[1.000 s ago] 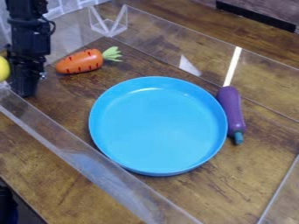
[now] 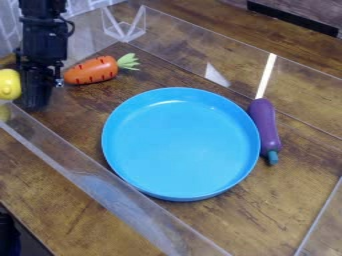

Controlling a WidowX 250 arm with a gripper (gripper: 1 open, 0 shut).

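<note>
My black gripper (image 2: pixel 36 90) is low at the far left edge, beside a yellow object (image 2: pixel 7 84) that is cut off by the frame. Whether the fingers hold anything is hard to see. An orange toy carrot (image 2: pixel 92 70) with green top lies to the right of the gripper. A large blue plate (image 2: pixel 181 142) sits in the middle, and a purple toy eggplant (image 2: pixel 263 129) lies along its right side.
Clear plastic walls (image 2: pixel 154 225) edge the wooden work surface (image 2: pixel 281 200). There is free wood above the plate and at the lower right.
The gripper has shifted slightly right from the left edge, and the yellow object beside it has moved a little too.
</note>
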